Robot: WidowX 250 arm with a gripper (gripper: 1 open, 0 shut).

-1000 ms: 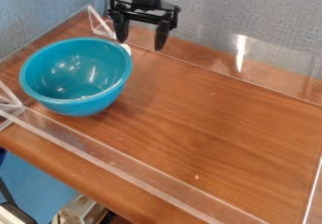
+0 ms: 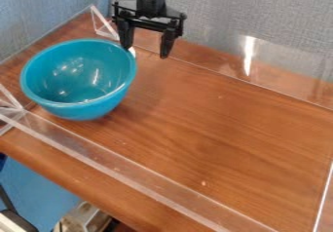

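Note:
The black gripper (image 2: 146,39) hangs at the top of the camera view, near the back left of the wooden table, its two fingers apart and open. It is above and behind a large turquoise bowl (image 2: 78,80) that stands upright on the left of the table. A small white object behind the bowl's back edge, under the gripper's left finger, is too small to identify.
The wooden tabletop (image 2: 221,138) is bare across the middle and right. Clear strips run along its edges, with clear triangular braces at the left. Grey textured walls stand behind and to the left.
The gripper has shifted very slightly downward. The bowl has not moved.

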